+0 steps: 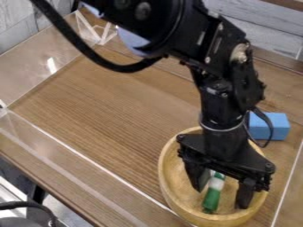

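My black gripper (222, 170) is open, lowered into a round yellow-wooden bowl (175, 184) at the lower right. Between and just below its fingers lies a small green-and-white object (211, 199) on the bowl's floor. The gripper body hides part of the bowl and of that object.
A blue block (270, 126) sits behind the bowl on the right. The wooden table (89, 124) is clear to the left, bordered by a transparent wall at the far left. Black cables hang over the upper part of the view.
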